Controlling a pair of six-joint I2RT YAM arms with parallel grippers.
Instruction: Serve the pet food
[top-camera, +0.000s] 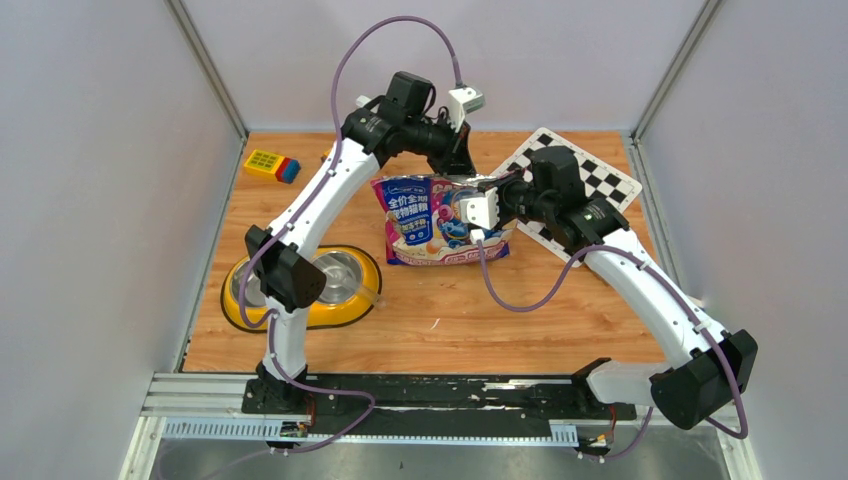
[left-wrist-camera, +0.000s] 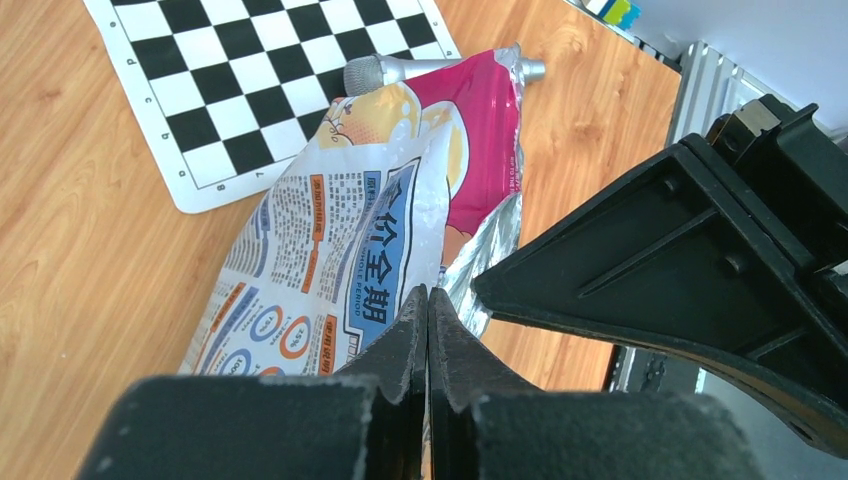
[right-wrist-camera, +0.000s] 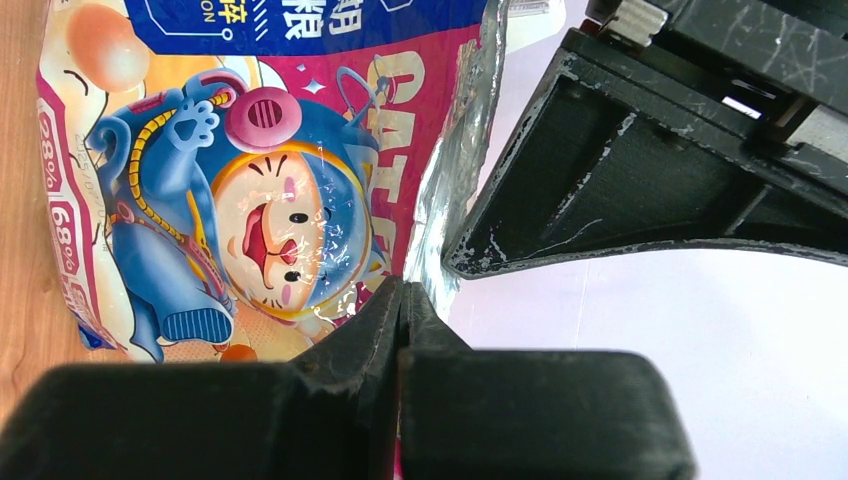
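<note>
The pet food bag, pink and blue with a foil top edge, stands in the middle of the table. At its top edge my left gripper is shut, a thin strip of the bag's film showing between its fingers. Close by on the same edge, my right gripper is also shut, with a sliver of pink film between its fingers. The bag's mouth looks pressed together. A yellow double bowl holder with metal bowls sits at front left, partly under the left arm.
A clear scoop-like item lies at the right-hand bowl. To the right of the bag are a checkered board and a microphone. Toy blocks lie at back left. The table's front middle is clear.
</note>
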